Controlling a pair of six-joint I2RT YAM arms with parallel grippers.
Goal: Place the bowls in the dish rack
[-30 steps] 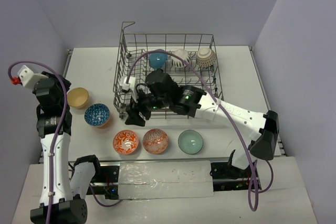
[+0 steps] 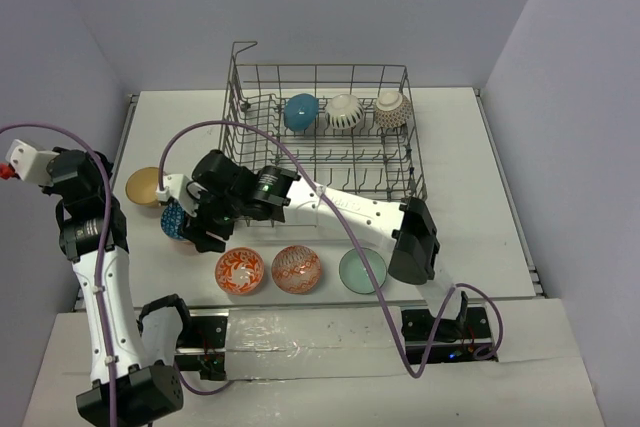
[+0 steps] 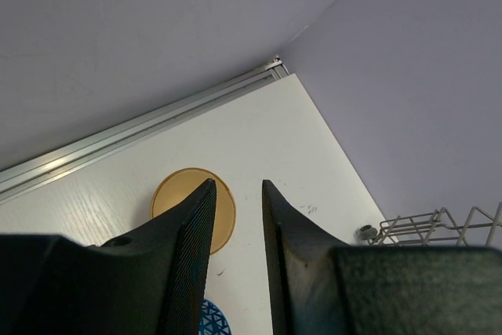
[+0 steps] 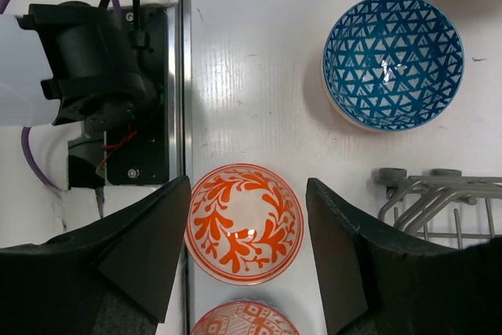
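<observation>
Along the front of the white table lie an orange-patterned bowl [image 2: 240,271], a red-brown patterned bowl [image 2: 297,269] and a green bowl [image 2: 359,271]. A blue triangle-patterned bowl [image 4: 393,62] is partly covered by my right arm in the top view; a yellow bowl [image 2: 143,187] sits behind it. Three bowls, blue [image 2: 300,112], striped [image 2: 343,112] and beige [image 2: 391,109], stand in the back of the dish rack [image 2: 330,183]. My right gripper is parted and empty above the table, the orange bowl showing between its fingers. My left gripper, at the left edge, is parted with nothing held.
Grey walls [image 2: 310,7] close in the back and sides. The rack's front half is empty, and the table [image 2: 465,177] right of it is clear. My right arm stretches across the rack's front.
My right gripper has moved left and toward the front, from the rack's front left corner to over the blue patterned bowl's edge. The left arm has shifted slightly left. The bowls have stayed put.
</observation>
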